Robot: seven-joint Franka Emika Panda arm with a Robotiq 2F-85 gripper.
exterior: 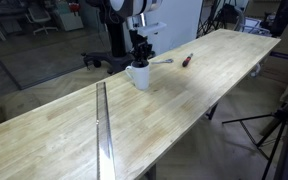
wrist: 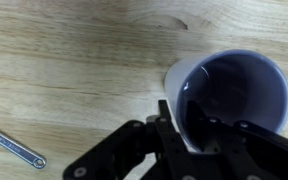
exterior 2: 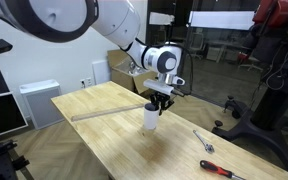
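Observation:
A white mug [exterior: 139,75] stands upright on the wooden table, near its far edge in exterior view 1. My gripper [exterior: 140,58] is right over it, pointing down, its fingertips at the mug's opening. From the wrist, the mug [wrist: 234,58] shows a greyish rim and a dark interior, partly covered by the fingers. My gripper is part open at the left side of the rim, with a fingertip on each side of the wall. Whether the fingers touch the mug cannot be made out. In exterior view 2 the mug [exterior 2: 151,118] is partly hidden by the hand.
A metal wrench [exterior 2: 204,141] and a red-handled screwdriver [exterior 2: 220,170] lie beside the mug, clear of it. A long flat metal strip [exterior: 104,130] lies along the table on the other side. Bare tabletop [exterior: 59,125] stretches widely around.

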